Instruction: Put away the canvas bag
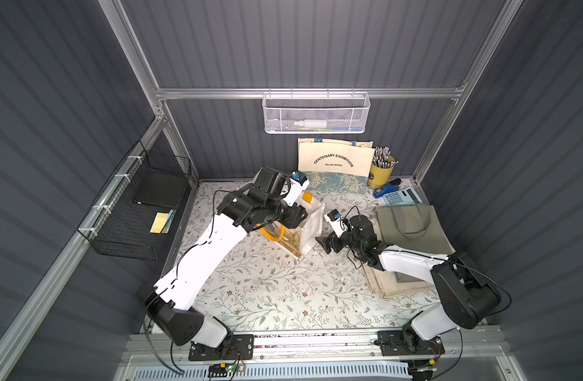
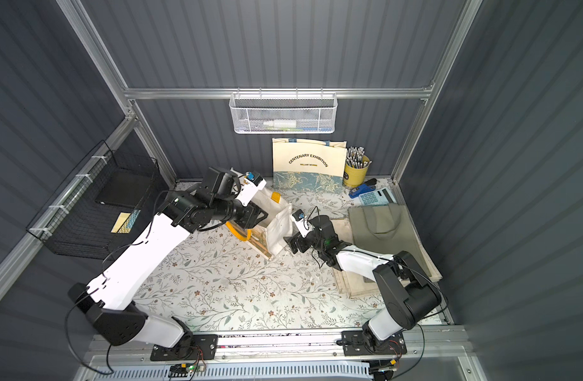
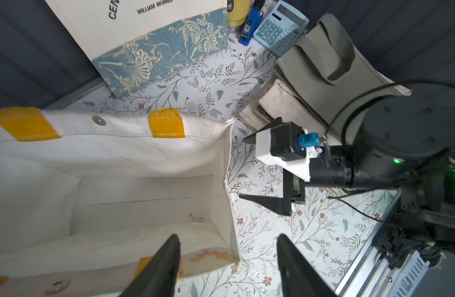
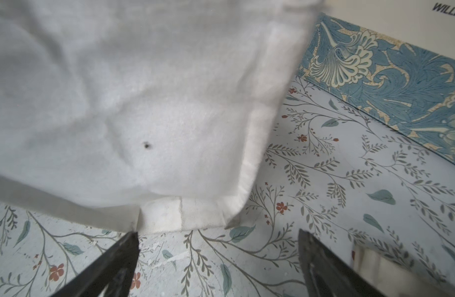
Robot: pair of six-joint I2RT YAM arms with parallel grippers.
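A white canvas bag (image 3: 143,195) with yellow handles (image 1: 272,233) stands open-mouthed near the table's middle, its pale interior showing in the left wrist view. My left gripper hovers above the bag's near edge, fingers apart, nothing seen between them. My right gripper is low at the bag's right end, open, with the bag's white side rising in front of it and nothing between its fingers.
Grey and cream bags (image 1: 415,235) lie stacked at the right. Behind stand an exhibition bag (image 1: 334,152), a pencil pot (image 1: 380,174) and a calculator (image 1: 399,197). A black wire basket (image 1: 123,231) hangs left. The front table is clear.
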